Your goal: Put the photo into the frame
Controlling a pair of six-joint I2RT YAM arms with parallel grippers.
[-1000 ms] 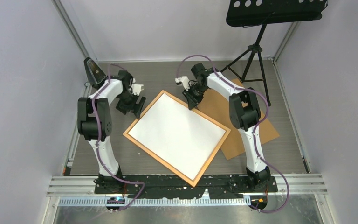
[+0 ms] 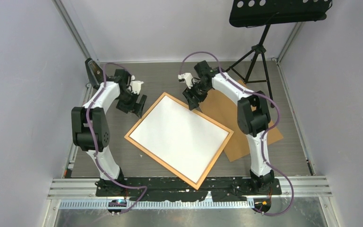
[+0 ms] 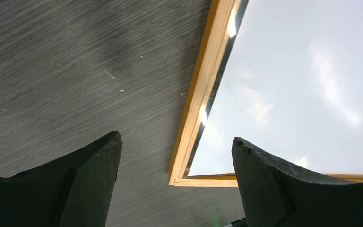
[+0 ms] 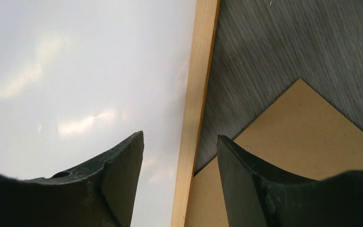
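The wooden frame [image 2: 174, 175] lies tilted on the table with a white sheet [image 2: 178, 137] inside it. My left gripper [image 2: 131, 108] stands open at the frame's upper-left side; in the left wrist view a corner of the frame [image 3: 179, 181] is between and beyond its fingers, untouched. My right gripper [image 2: 193, 101] is at the frame's upper-right edge; in the right wrist view its fingers are part open either side of the wooden edge [image 4: 191, 132], with nothing visibly gripped. Whether the sheet is the photo or the frame's inner surface I cannot tell.
A brown board [image 2: 236, 146] lies right of the frame, partly under the right arm. A black music stand [image 2: 274, 14] stands at the back right, and a dark object [image 2: 94, 73] at the back left. Bare table shows left of the frame.
The right gripper has shifted slightly up and appears wider apart. The left arm has shifted slightly left since about a second ago. The frame and board have not moved.
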